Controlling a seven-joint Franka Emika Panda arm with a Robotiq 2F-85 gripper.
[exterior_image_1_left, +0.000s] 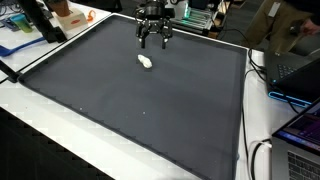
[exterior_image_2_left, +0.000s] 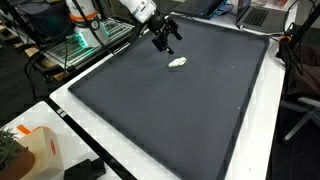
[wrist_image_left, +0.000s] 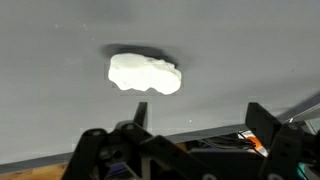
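A small white lumpy object (exterior_image_1_left: 145, 61) lies on the dark grey table mat, near its back edge in exterior view 1. Seen from the wrist, the white object (wrist_image_left: 145, 73) is a bent, rounded strip lying apart from the fingers. My gripper (exterior_image_1_left: 153, 43) is just behind it and above the mat, its two fingers spread wide with nothing between them. From the other side, the gripper (exterior_image_2_left: 166, 48) hangs slightly to the left of the object (exterior_image_2_left: 178, 62).
The mat (exterior_image_1_left: 140, 110) is otherwise bare, with wide free room. Laptops (exterior_image_1_left: 295, 75) stand at the right side. At the back left are a dark box (exterior_image_1_left: 41, 22) and cluttered items. Cables run along the table edges.
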